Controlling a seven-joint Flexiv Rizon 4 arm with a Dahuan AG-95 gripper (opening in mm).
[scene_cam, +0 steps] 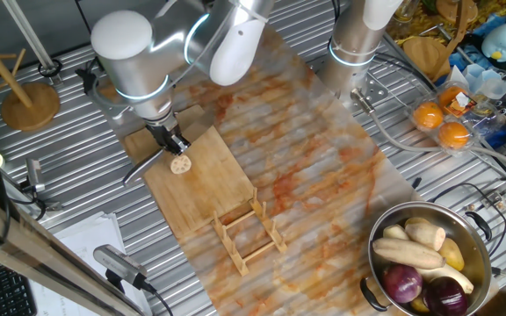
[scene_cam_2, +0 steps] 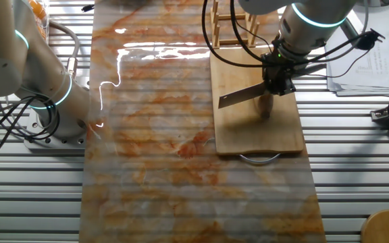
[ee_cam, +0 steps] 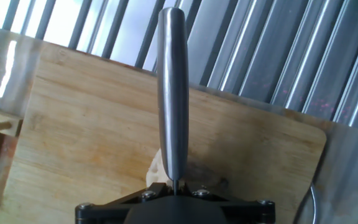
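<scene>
My gripper is shut on a knife, whose metal handle (ee_cam: 173, 93) points away from the fingers in the wrist view. Out the other side extends the flat blade (scene_cam_2: 242, 96), seen in exterior view 2 over the cutting board (scene_cam_2: 255, 138). A piece of lotus root (scene_cam: 180, 164) on the board shows its pale, holed cut face right beside the gripper. From exterior view 2 the lotus root (scene_cam_2: 265, 106) lies close by the blade; whether the edge touches it I cannot tell. In the wrist view the gripper and handle mostly cover it.
A wooden rack (scene_cam: 249, 237) stands against one end of the board. The steel pot (scene_cam: 379, 263) of vegetables sits at the table's far corner from the knife. Bare marbled tabletop (scene_cam: 314, 184) lies between. Loose black cables (scene_cam_2: 231, 62) hang by the wrist.
</scene>
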